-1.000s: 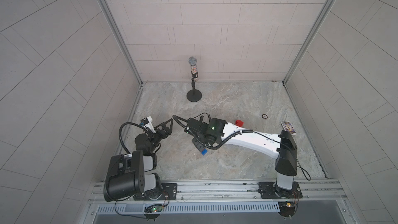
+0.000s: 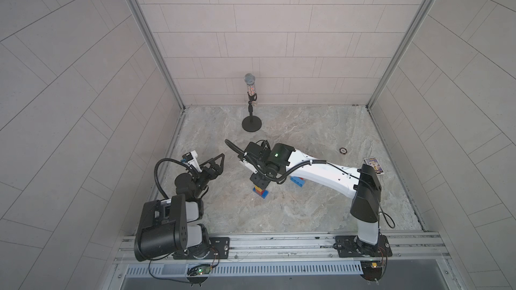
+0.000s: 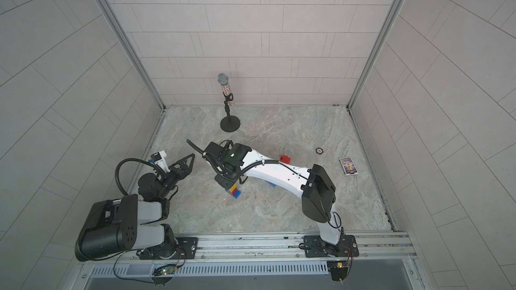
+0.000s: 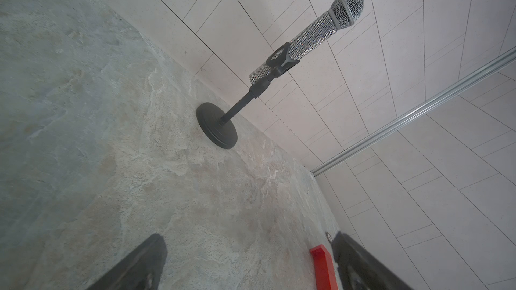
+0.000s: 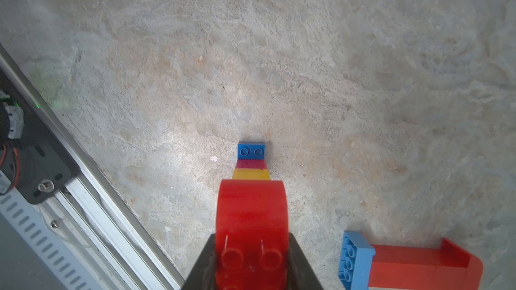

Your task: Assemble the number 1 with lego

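Observation:
My right gripper is shut on a red brick [image 5: 251, 209], held over a small stack whose blue [image 5: 251, 150], pink [image 5: 250, 163] and yellow [image 5: 251, 173] pieces show; the red brick hides the rest, and whether it touches the stack I cannot tell. To the stack's right lie a blue brick [image 5: 354, 260] and a long red piece [image 5: 419, 268], partly under my right arm in the top views. My left gripper [image 2: 220, 158] hangs open at the left, nothing between its fingers.
A microphone on a stand [image 2: 251, 123] stands at the back centre. A dark ring [image 2: 343, 150] and a card pack [image 2: 373, 165] lie at the right. The back of the floor is mostly clear; metal rails [image 2: 290, 240] run along the front.
My right arm has moved slightly toward the back, uncovering more of the stack. My left arm has not moved.

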